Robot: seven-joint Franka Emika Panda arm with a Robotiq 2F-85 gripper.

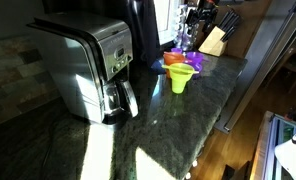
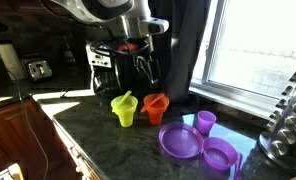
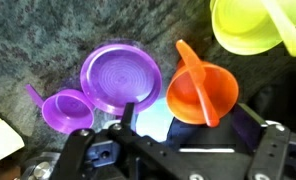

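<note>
My gripper stands open, its fingers [image 3: 246, 116] well apart and nothing between them. Below it in the wrist view is an orange cup [image 3: 219, 84] holding an orange utensil [image 3: 193, 68]. A yellow-green cup [image 3: 236, 38] with a yellow utensil [image 3: 280, 22] sits at the top right. Left of the orange cup lies a purple plate [image 3: 120, 77], with a purple bowl [image 3: 68, 110] beside it. A purple cup [image 2: 205, 122] stands behind the plate in exterior view 2. The arm [image 2: 138, 30] hangs above the two utensil-holding cups there.
A silver coffee maker [image 1: 93, 65] takes up the left of the counter [image 1: 153, 140]. At the far end stands a knife block [image 1: 214, 42]. A metal rack [image 2: 285, 125] is beside the window. The counter's near stretch is clear.
</note>
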